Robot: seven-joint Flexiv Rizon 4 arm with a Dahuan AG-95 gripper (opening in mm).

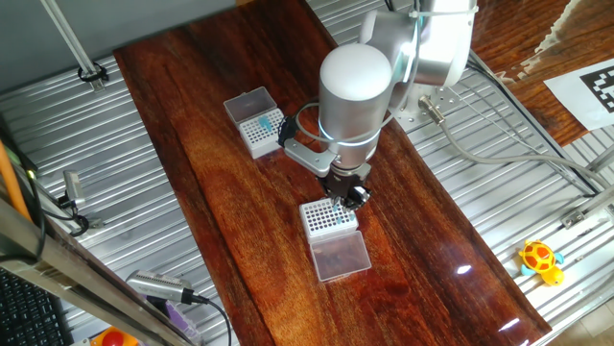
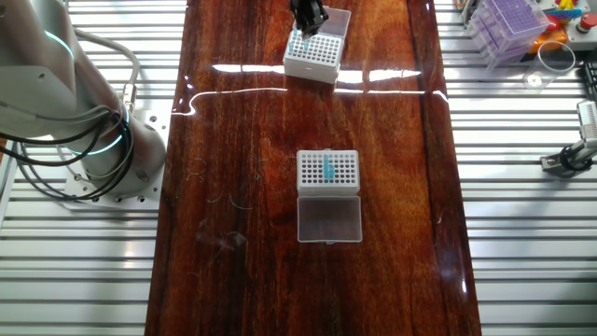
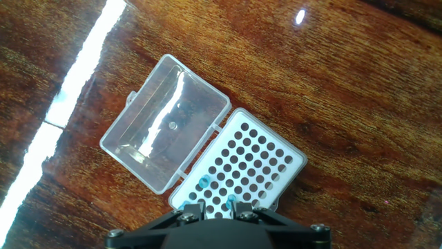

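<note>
My gripper [image 1: 349, 197] hangs over one end of a white rack box [image 1: 329, 227] with its clear lid folded back. In the wrist view its fingers [image 3: 202, 209] stand a little apart, and a strip of the white rack [image 3: 257, 158] shows between them. Small blue tubes sit in that rack: one blue tube [image 3: 204, 181] shows clear of the gripper, another [image 3: 231, 200] lies close to the right fingertip. Whether the fingers touch it is hard to see. A second white rack box [image 2: 327, 171], also with its lid open, holds blue tubes [image 2: 328, 168] near its middle.
Open clear lids [image 1: 341, 256] lie on the dark wooden board [image 2: 244, 280]. Bare wood separates the two boxes. Past the board's edge are a purple rack [image 2: 509, 26], a clear cup [image 2: 554, 60] and a toy turtle [image 1: 539, 258].
</note>
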